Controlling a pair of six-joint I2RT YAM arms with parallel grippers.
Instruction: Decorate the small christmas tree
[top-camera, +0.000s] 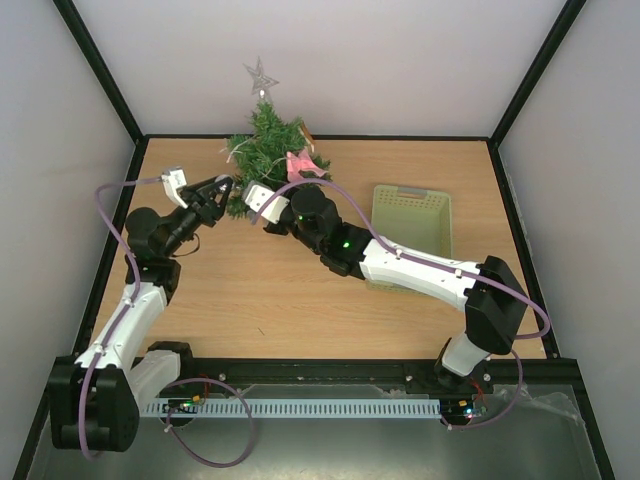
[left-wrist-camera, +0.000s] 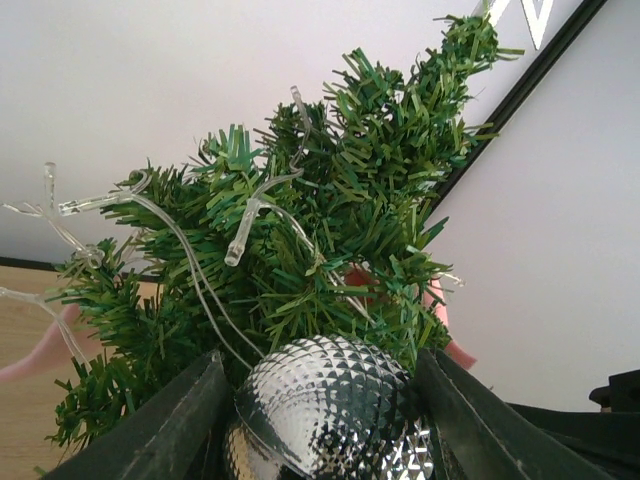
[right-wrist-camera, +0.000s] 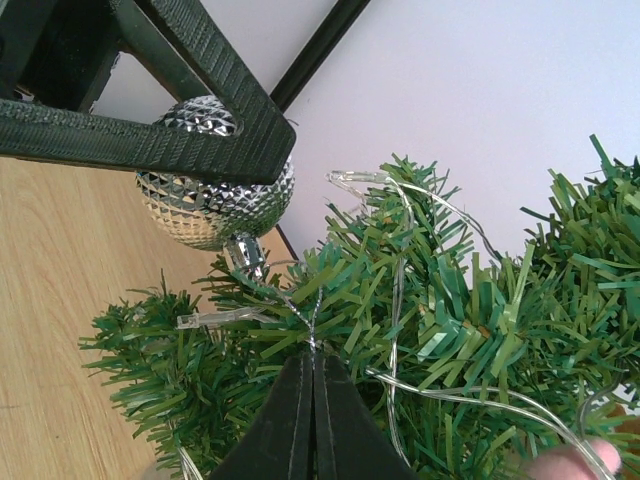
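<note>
The small tree (top-camera: 265, 150), strung with clear lights, has a silver star (top-camera: 258, 82) on top and pink decoration (top-camera: 300, 166). My left gripper is open around a faceted silver bauble (left-wrist-camera: 325, 385) beside the branches; whether its fingers touch it I cannot tell. In the right wrist view the bauble (right-wrist-camera: 210, 210) sits between my left gripper's fingers, its cap down over a branch, with a thin silver string running down to my right gripper, which is shut at the branches, the string at its fingertips.
A green plastic basket (top-camera: 411, 215) sits on the table's right, partly behind my right arm. The front and middle of the wooden table (top-camera: 270, 310) are clear.
</note>
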